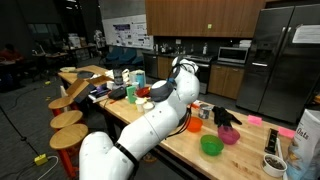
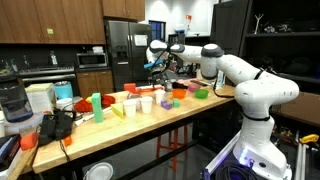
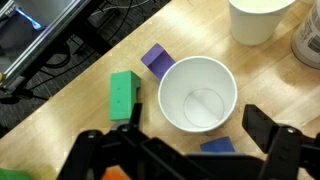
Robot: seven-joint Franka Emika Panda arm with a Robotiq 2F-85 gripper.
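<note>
In the wrist view a white cup (image 3: 198,92) stands below my gripper, its inside facing the camera. The gripper is open, one dark finger on each side of the cup's near part. Around the cup lie a green block (image 3: 125,94), a purple block (image 3: 157,60) and a blue block (image 3: 217,146), the last partly hidden by the gripper. From the side, the gripper (image 2: 153,67) hangs over the far part of the table; its fingers are too small to read there.
Another white cup (image 3: 258,20) and a jar (image 3: 309,40) stand close by. The table's edge runs along the upper left of the wrist view. A green bowl (image 1: 211,145) and a pink bowl (image 1: 229,135) sit near the arm, with bare tabletop (image 1: 190,152) beside them.
</note>
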